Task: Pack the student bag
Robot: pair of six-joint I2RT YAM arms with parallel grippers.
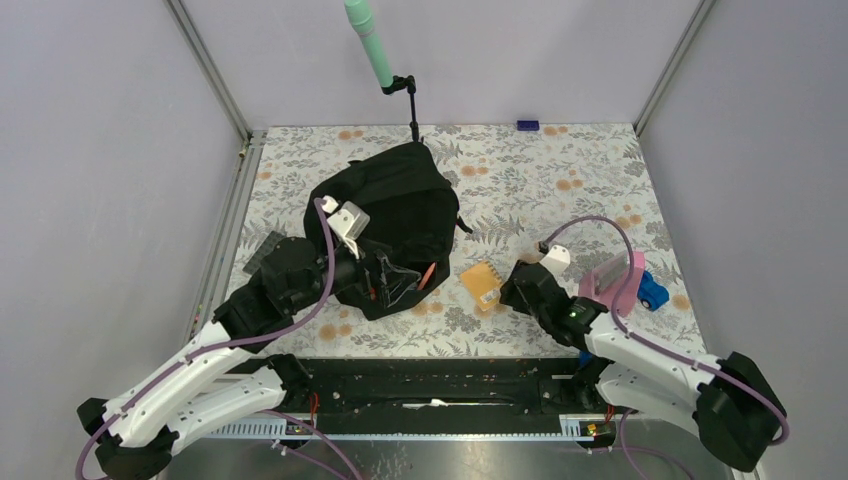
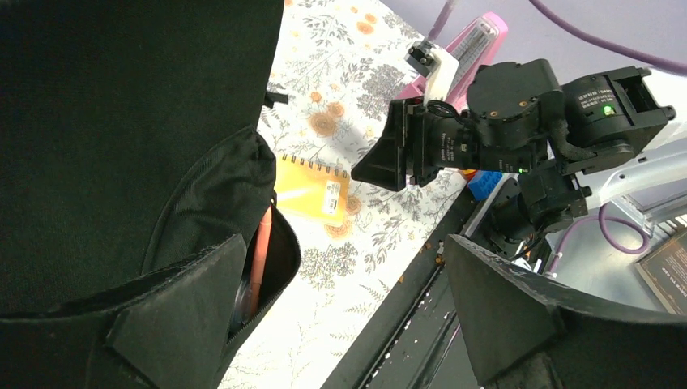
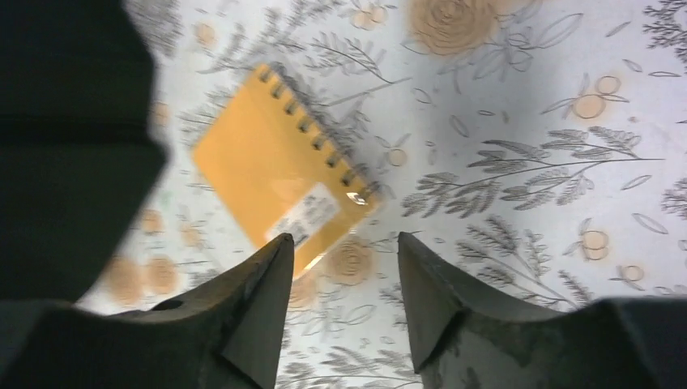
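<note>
The black bag (image 1: 390, 190) lies on the left part of the table, its front pocket gaping. An orange pen-like item (image 2: 259, 255) sticks up inside that pocket. My left gripper (image 1: 385, 285) hovers over the pocket with its fingers (image 2: 174, 312) wide apart and nothing between them. To the right of the bag, a yellow spiral notebook (image 3: 275, 162) rests flat on the cloth, its white label toward my right gripper. The right fingers (image 3: 271, 300) stand apart, and a corner of the notebook and bare cloth show between them.
A pink case (image 1: 615, 280) and a blue toy-like item (image 1: 652, 291) sit at the right edge, close to the right arm. A small dark blue block (image 1: 527, 125) lies at the back. Cloth behind the notebook is free.
</note>
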